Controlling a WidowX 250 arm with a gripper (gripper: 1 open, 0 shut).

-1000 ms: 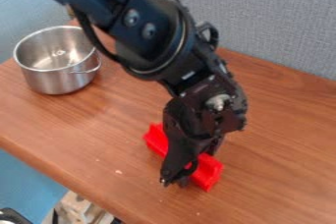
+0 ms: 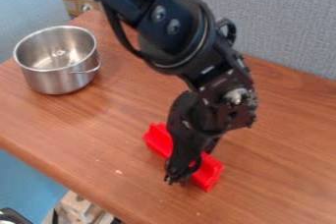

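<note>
My black gripper [image 2: 186, 165] reaches down over a red elongated block [image 2: 160, 140] on the wooden table, its fingertips low at the block's middle and near side. The block's two ends show on either side of the gripper, and its middle is hidden behind it. The gripper is open; whether anything lies between its fingers is hard to see.
A steel pot [image 2: 57, 79] with side handles stands at the back left of the wooden table. The table is clear to the right. A grey wall is behind, and the table's edge runs along the lower left.
The arm and gripper have shifted slightly to the right over the red block. The block and pot look unmoved.
</note>
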